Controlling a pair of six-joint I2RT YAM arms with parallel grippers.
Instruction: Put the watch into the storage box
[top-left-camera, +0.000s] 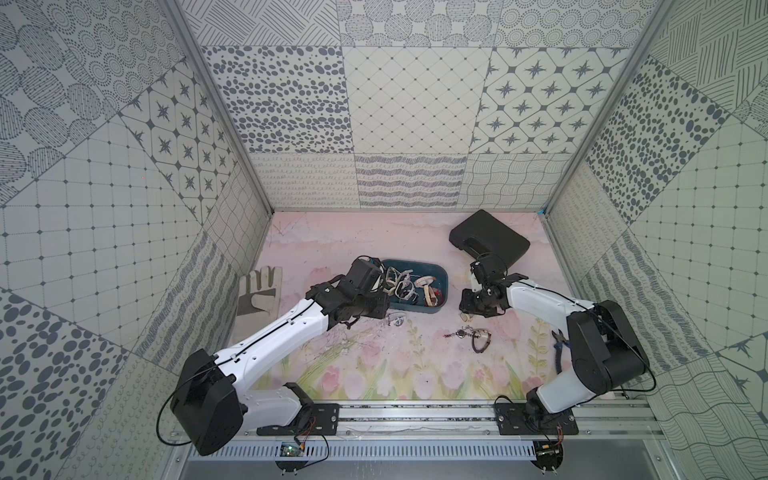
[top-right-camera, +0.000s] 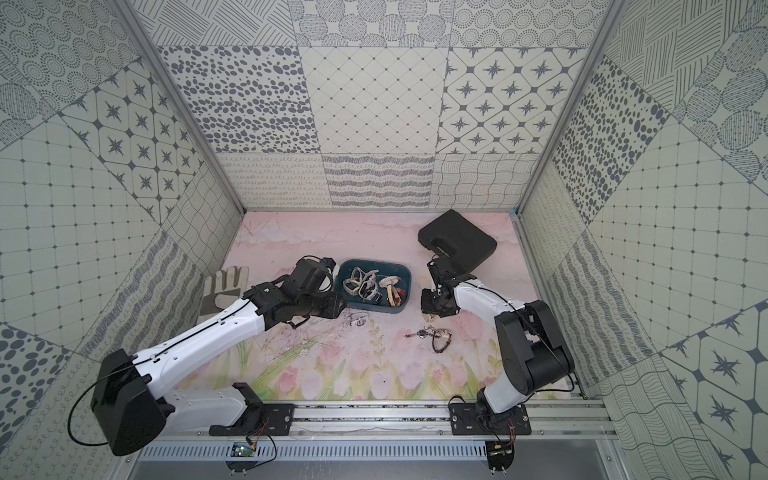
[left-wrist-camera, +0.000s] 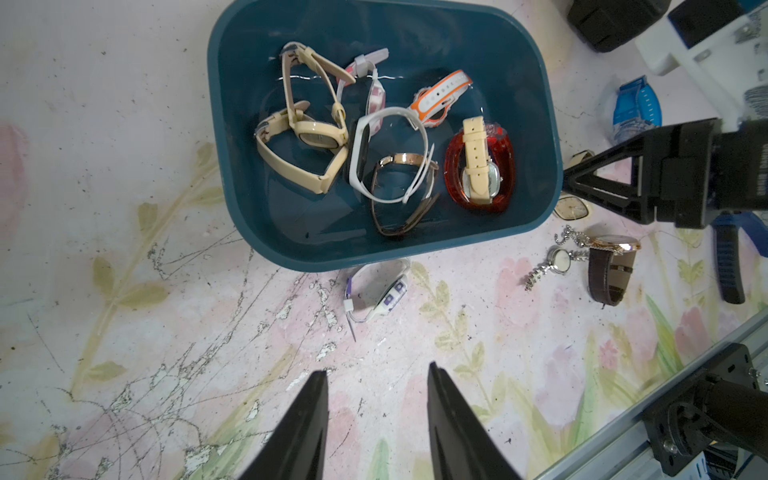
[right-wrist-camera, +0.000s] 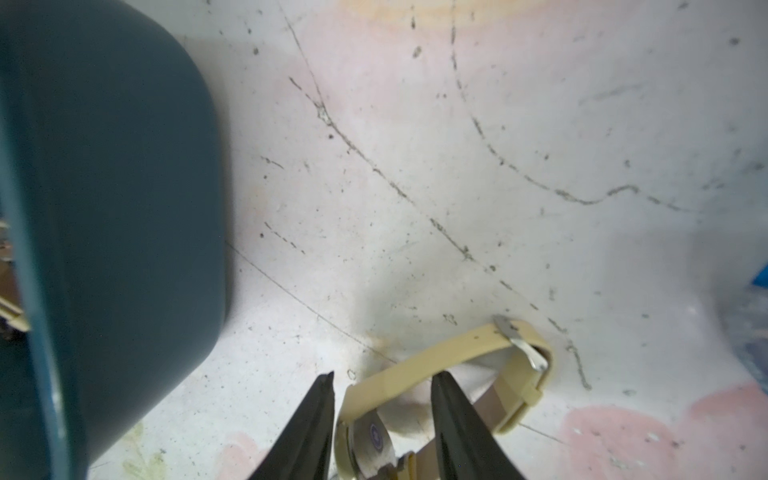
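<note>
The dark teal storage box (left-wrist-camera: 384, 254) holds several watches. Just outside its near side lies a pale watch (left-wrist-camera: 390, 296), above my open left gripper in the left wrist view, with nothing between that gripper's fingers. A tan-strap watch (right-wrist-camera: 448, 348) stands on the table beside the box's right end. My right gripper is low over it, open, its fingers around part of that watch's near end; whether they touch it I cannot tell. A silver chain watch (left-wrist-camera: 560, 260) and a brown-strap watch (left-wrist-camera: 608, 276) lie right of the box's front corner.
A blue watch (left-wrist-camera: 636, 108) lies near my right arm, a dark blue one (left-wrist-camera: 728, 260) farther right. A black flat case (top-left-camera: 500, 236) is at the back right, a glove (top-left-camera: 260, 292) at the far left. The back left of the table is clear.
</note>
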